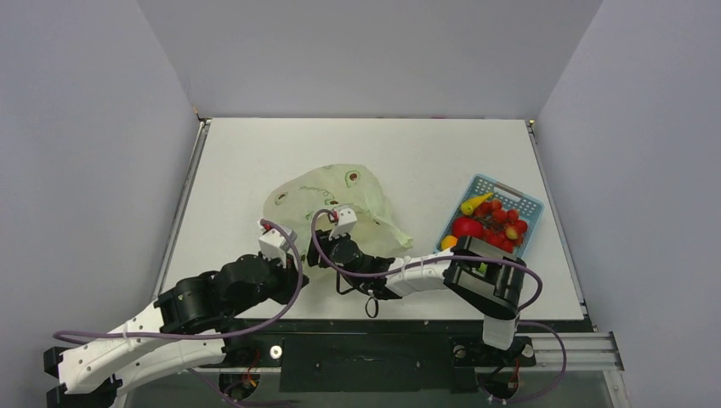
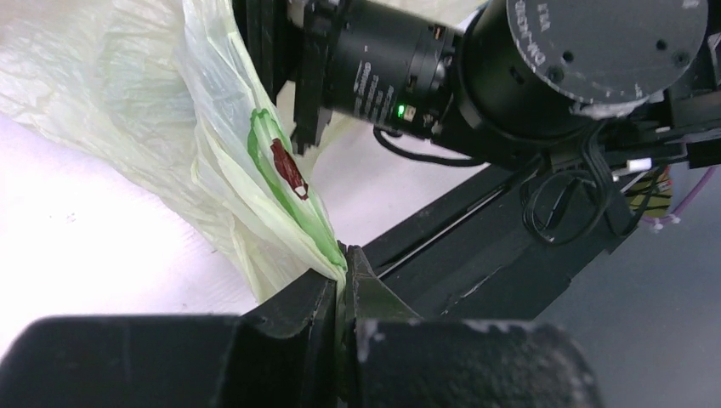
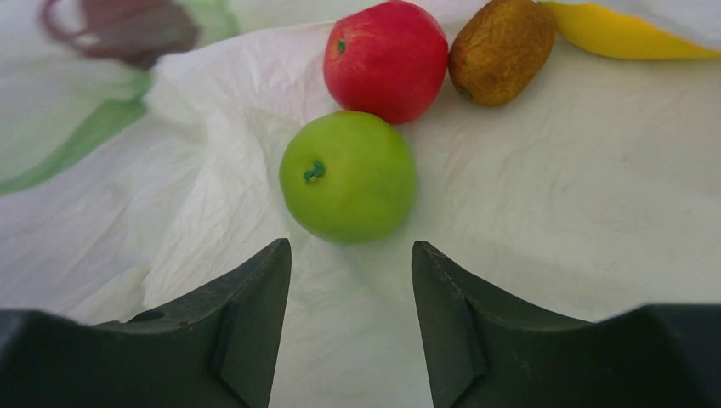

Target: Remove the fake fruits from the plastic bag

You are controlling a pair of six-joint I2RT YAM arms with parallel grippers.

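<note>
A thin whitish plastic bag [image 1: 327, 183] with printed avocados lies on the table, its mouth toward the front. My left gripper is shut on the bag's edge, pinching the plastic. In the right wrist view, my right gripper is at the bag's mouth with its fingers apart, nothing between them. Just ahead of the fingertips rests a green fruit [image 3: 349, 177]. Touching it from behind is a red fruit [image 3: 387, 61], with a brown fruit [image 3: 502, 51] beside that and a yellow fruit [image 3: 629, 31] at the upper right, all on the bag's plastic.
A blue basket [image 1: 531, 204] on the right of the table holds a yellow pepper [image 1: 476, 203], several red tomatoes and other fruits. The right arm reaches across the table's front. The back of the table is bare.
</note>
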